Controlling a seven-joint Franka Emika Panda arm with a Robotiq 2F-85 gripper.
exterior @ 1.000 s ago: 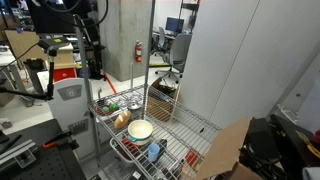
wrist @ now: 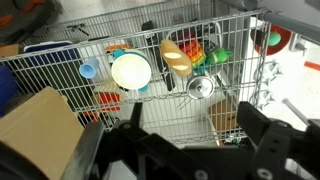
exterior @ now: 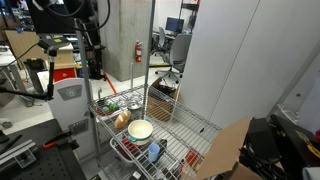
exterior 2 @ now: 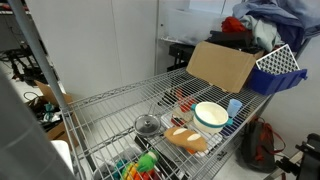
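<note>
My gripper is open above the wire rack (wrist: 165,106), its dark fingers along the bottom of the wrist view with nothing between them. In exterior view 1 it hangs at the upper left (exterior: 97,70), clear of the rack. A cream bowl with a green rim (wrist: 131,70) sits on the wires, a blue cup (wrist: 88,69) to its right. On the bowl's other side lies a bread-like brown loaf (wrist: 176,57). A round metal or glass vessel (wrist: 201,87) rests close by, near colourful vegetable-like pieces (wrist: 195,50).
A cardboard sheet (exterior 2: 222,66) stands at one end of the rack, by a blue-and-white basket (exterior 2: 278,72). Small red items (wrist: 107,98) lie near the bowl. Metal posts (exterior: 150,45) rise at the rack's end. Bare wires stretch along the side by the white partition (exterior: 213,60).
</note>
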